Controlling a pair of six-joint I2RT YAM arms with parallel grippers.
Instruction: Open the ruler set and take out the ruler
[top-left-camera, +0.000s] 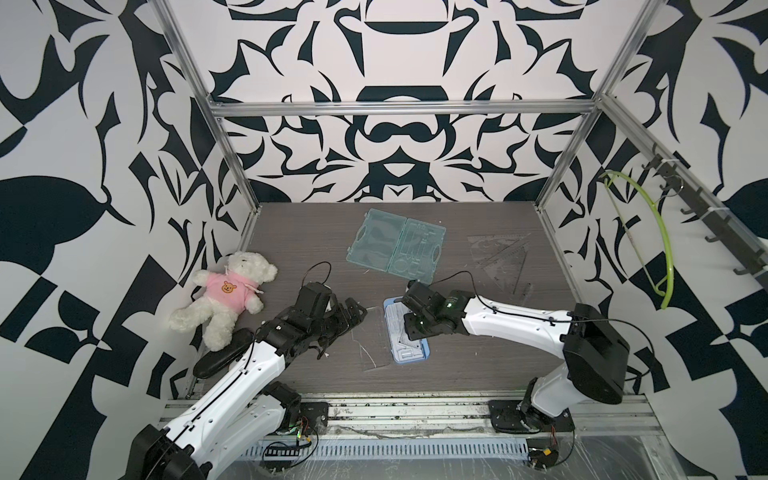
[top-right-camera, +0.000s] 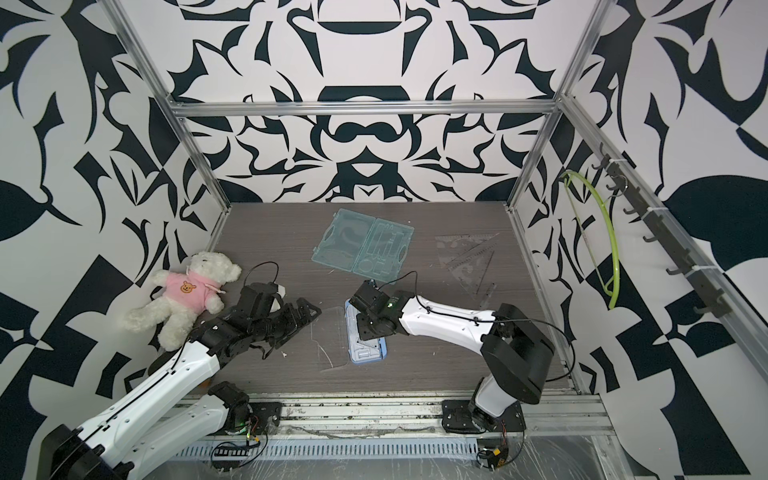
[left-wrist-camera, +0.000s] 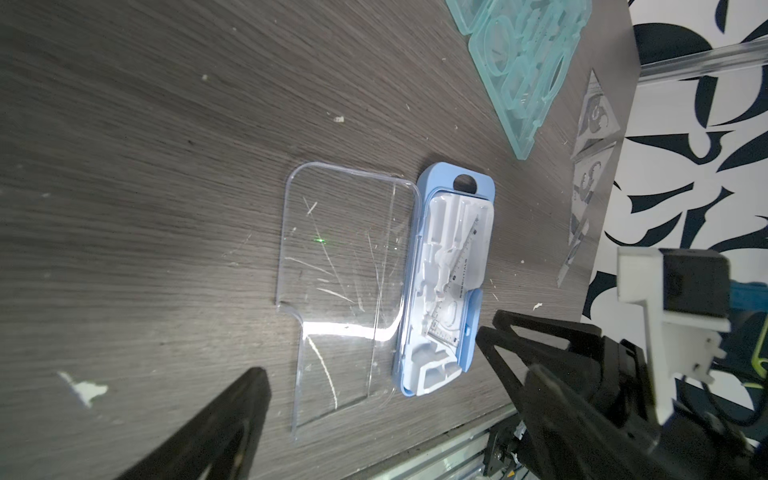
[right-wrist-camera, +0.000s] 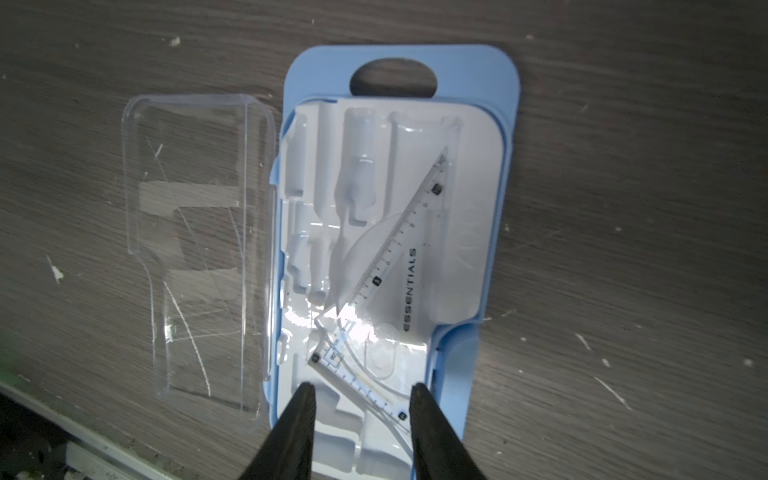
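The blue ruler set (right-wrist-camera: 384, 72) lies open mid-table, its white tray (right-wrist-camera: 460, 256) holding a transparent set square (right-wrist-camera: 360, 380). Its clear lid (right-wrist-camera: 196, 160) lies flat to the left. My right gripper is over the tray's lower part, fingers apart, with nothing seen held. My left gripper stands open and empty above the table, left of the set.
An open teal case (top-left-camera: 376, 240) lies behind. Transparent set squares (left-wrist-camera: 596, 116) lie at the back right. A white teddy bear (top-left-camera: 228, 300) is at the far left. The front-left table around the lid has some free room.
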